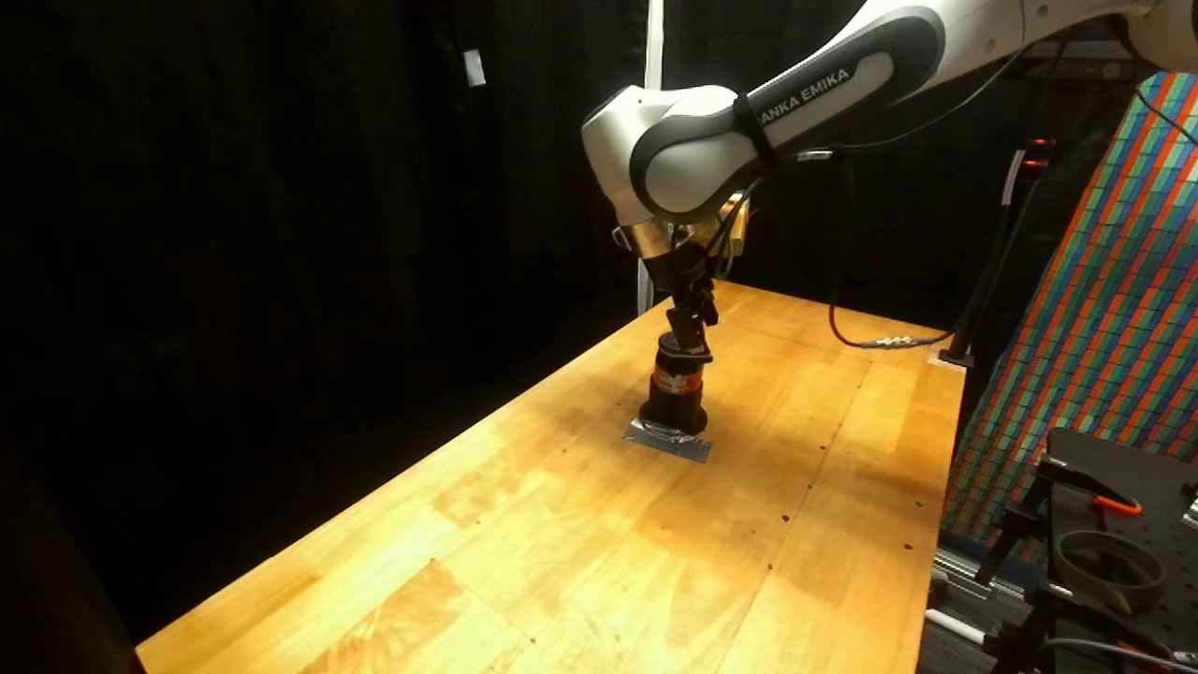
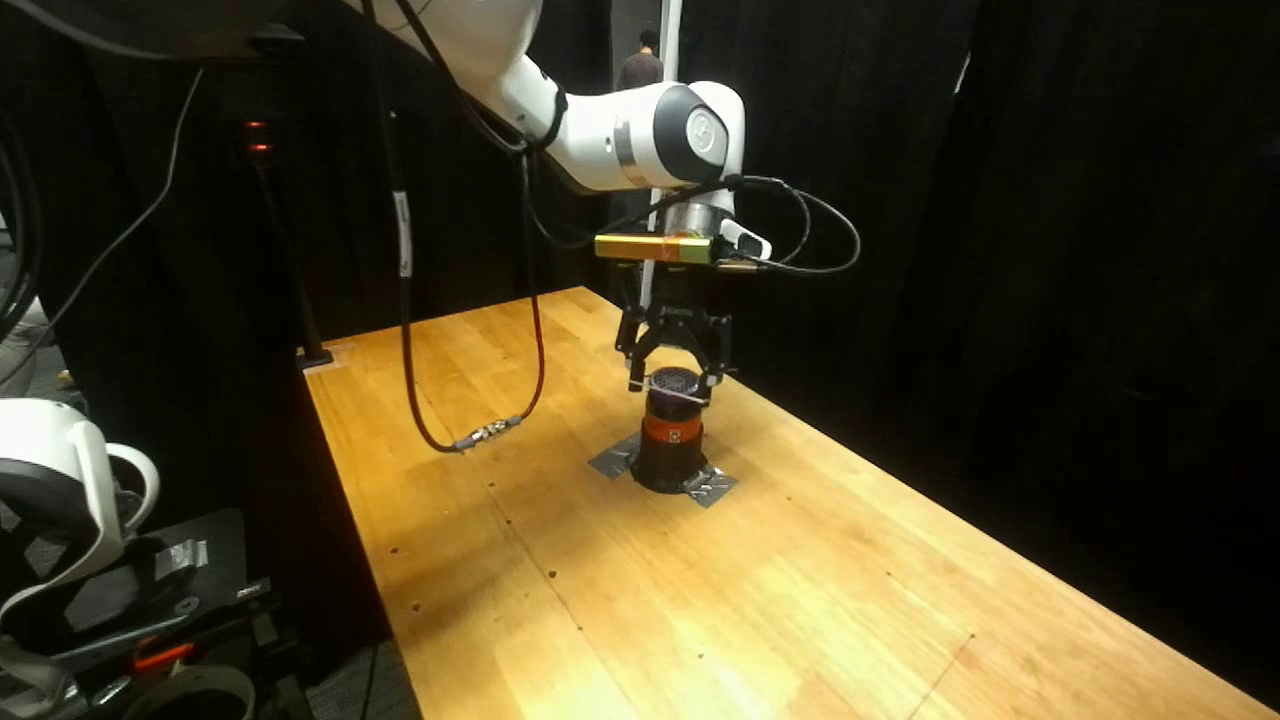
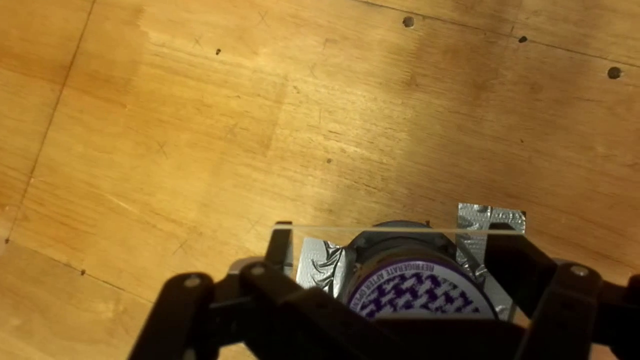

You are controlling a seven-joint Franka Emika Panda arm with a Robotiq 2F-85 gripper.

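A small jar (image 2: 672,430) with an orange band and a purple-and-white patterned lid (image 3: 420,295) stands upright in a dark round base (image 2: 662,470). Grey tape (image 3: 321,267) fixes that base to the wooden table. My gripper (image 2: 673,386) is open at lid height, one finger to each side of the jar's top. A thin pale band (image 3: 324,227) stretches across from fingertip to fingertip, in front of the lid in the wrist view. Part of the lid is hidden behind the gripper's body there. Whether either finger touches the jar, I cannot tell.
The wooden table (image 1: 539,528) is otherwise bare, with a few small holes. A cable (image 2: 414,408) hangs in a loop from the arm over the table. Beyond the table's edge stands a black cart (image 1: 1123,466) with tools and a ring on it.
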